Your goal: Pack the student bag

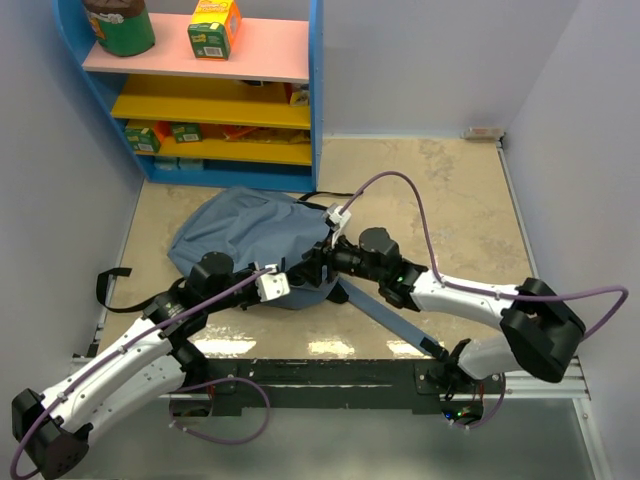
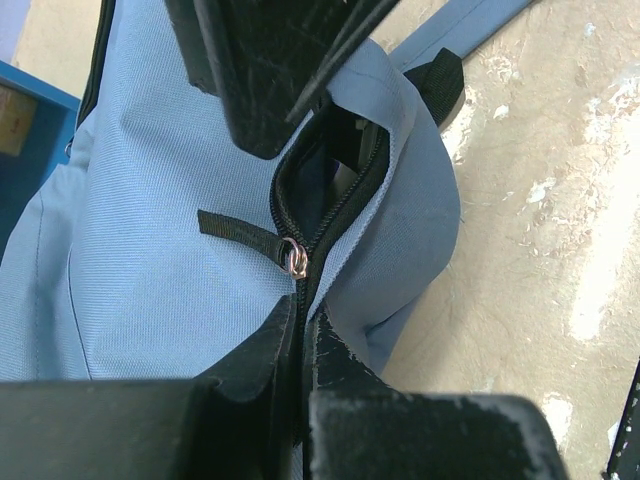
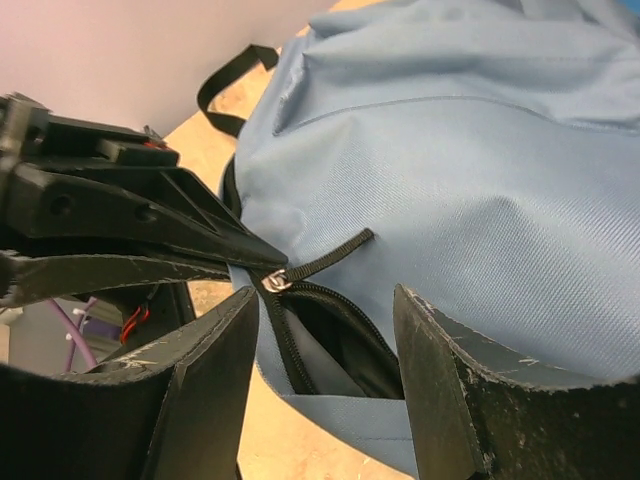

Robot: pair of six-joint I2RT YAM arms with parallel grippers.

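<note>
The blue-grey bag (image 1: 240, 225) lies on the tabletop in front of the shelf. In the left wrist view, my left gripper is shut on the bag's zipper edge, just below the copper-coloured slider (image 2: 297, 260) and its black pull tab (image 2: 240, 235). Beyond the slider the zipper is parted, leaving a narrow opening (image 2: 325, 180) with a dark inside. My right gripper stands open over that opening, its fingers (image 3: 215, 370) apart and the pull tab (image 3: 330, 257) free between and beyond them. In the top view both grippers hide the zipper.
A blue shelf (image 1: 316, 100) with pink and yellow boards stands behind the bag, holding several green-and-orange boxes (image 1: 214, 28) and a dark green item (image 1: 124, 35). One strap (image 1: 385, 315) stretches toward the front right. The tabletop right of the bag (image 1: 440, 210) is clear.
</note>
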